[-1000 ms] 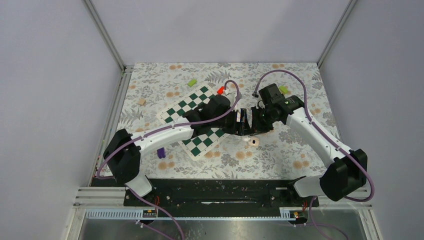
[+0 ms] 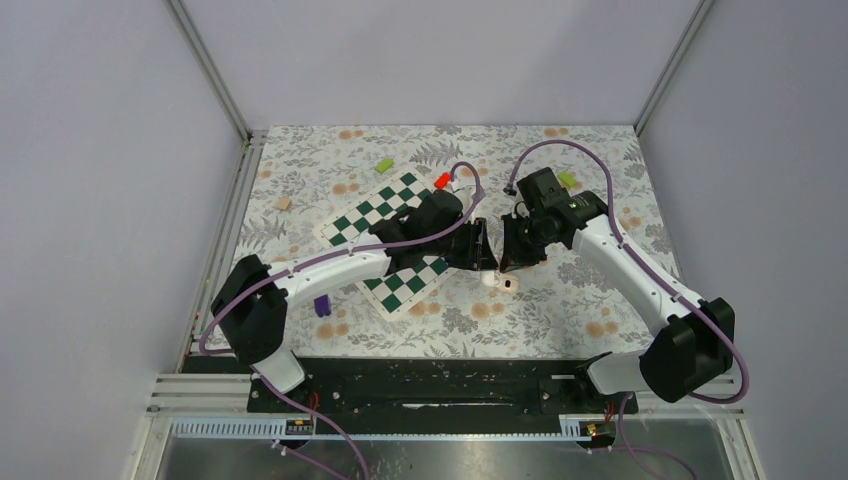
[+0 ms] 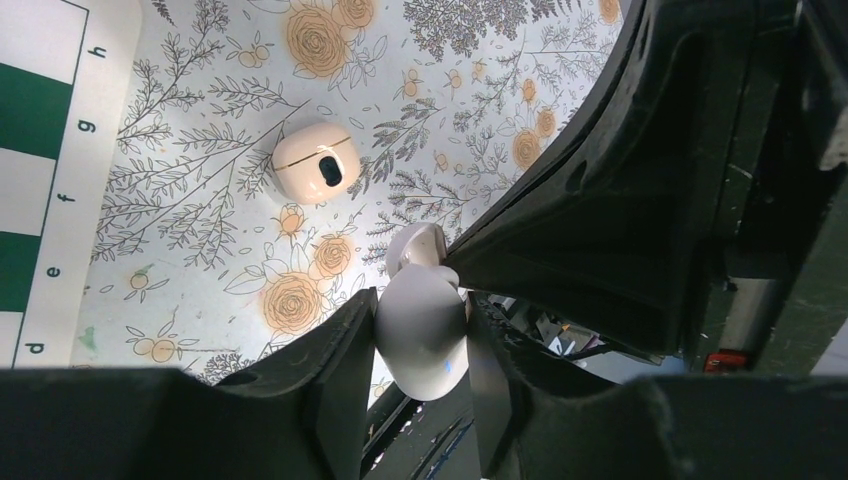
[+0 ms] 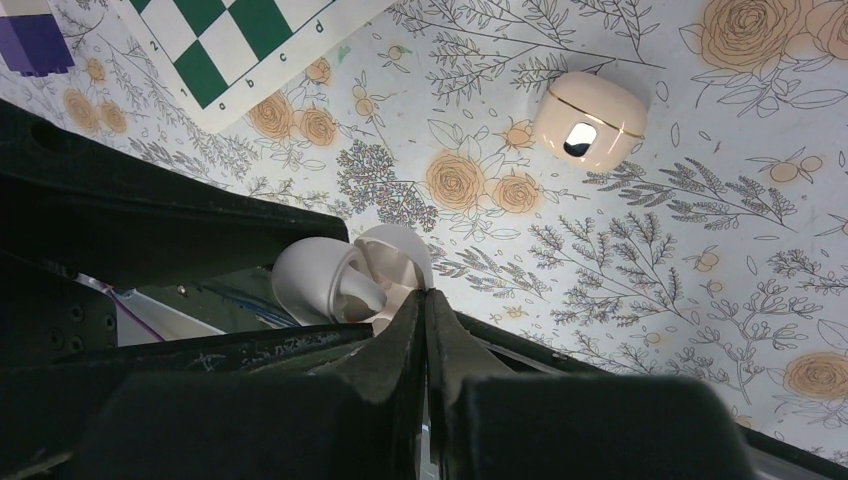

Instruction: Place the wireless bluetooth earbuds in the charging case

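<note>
A white rounded charging case (image 3: 421,330) is clamped between the fingers of my left gripper. Seen from my right wrist, the case body (image 4: 308,280) faces a curved, lid-like shell (image 4: 398,245), with a small pale rounded piece (image 4: 357,292) between them that may be an earbud. My right gripper is shut, its tips against the shell's edge; what is pinched there cannot be made out. From above, the left gripper (image 2: 487,262) and right gripper (image 2: 507,263) meet just over the table.
Below lies a cream, rounded box (image 3: 316,164) with a gold seam and dark oval, close to both grippers. A green-and-white chessboard (image 2: 395,290) is on the left. Purple (image 2: 322,306), red (image 2: 442,181) and green (image 2: 384,165) blocks are scattered about. The table's right side is mostly clear.
Since a second ago, my left arm has shifted very slightly and the white case beneath its gripper has moved a little left. My right arm looks nearly still.
</note>
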